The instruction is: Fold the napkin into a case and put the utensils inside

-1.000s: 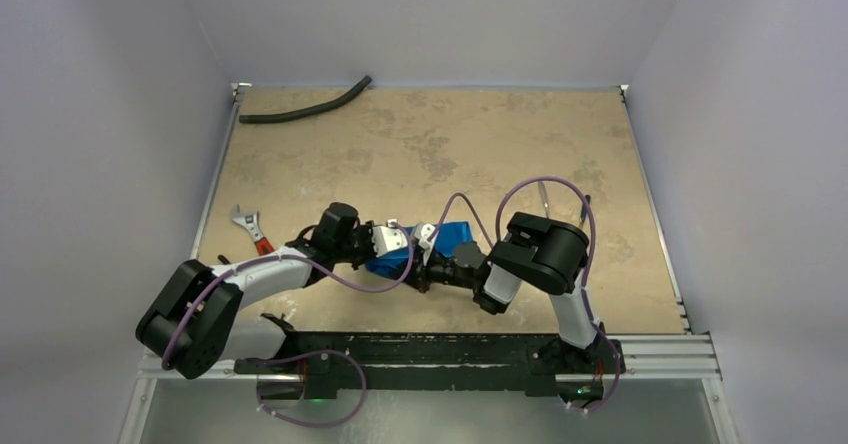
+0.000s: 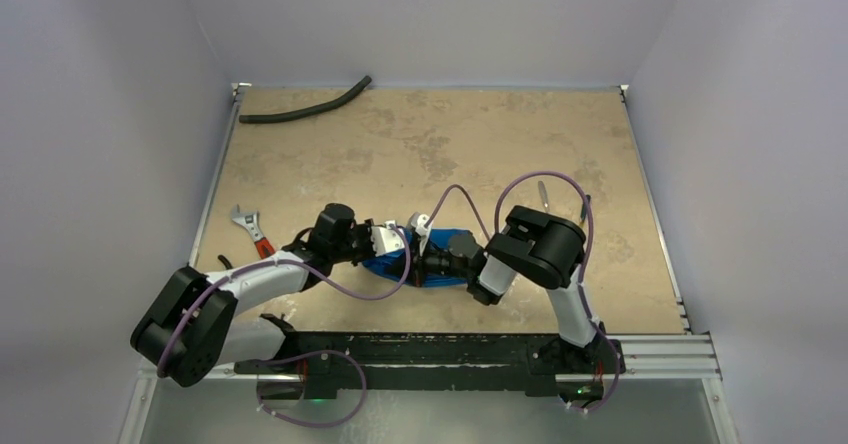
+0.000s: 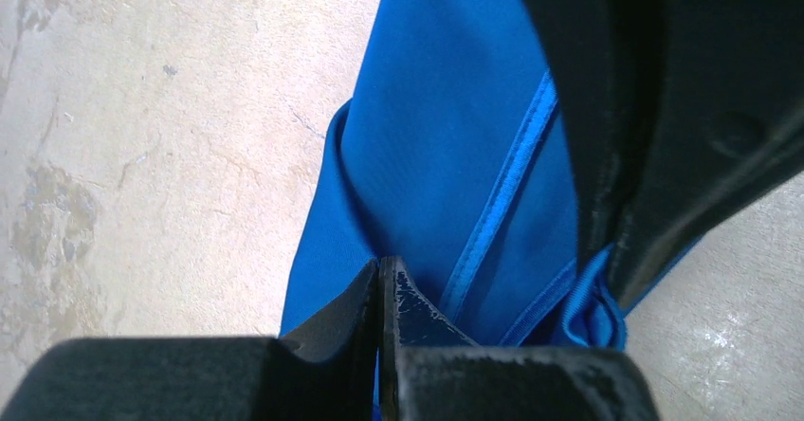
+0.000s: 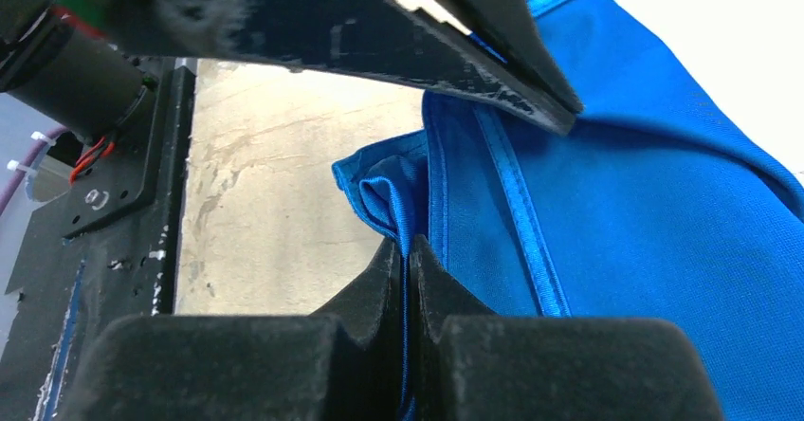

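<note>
The blue napkin (image 2: 445, 280) (image 3: 446, 108) (image 4: 635, 231) lies folded at the front middle, partly hidden by both arms. My left gripper is shut at the napkin, nothing clearly visible between its fingertips; its fingers also show over the fabric at the top of the right wrist view. My right gripper is shut on a folded, hemmed edge of the napkin, which bunches up above its fingertips. At the right of the table lie a silver utensil (image 2: 542, 193) and a dark-handled one (image 2: 586, 200), the latter partly hidden by the hose.
An adjustable wrench (image 2: 257, 234) lies at the left, with a small dark item partly hidden near it. A black tube (image 2: 300, 113) lies at the back left. The back middle of the table is clear. Walls surround the back and sides.
The right arm has shifted slightly, with its hose swaying, and the visible part of the napkin has changed a little. The left arm has moved only very slightly.
</note>
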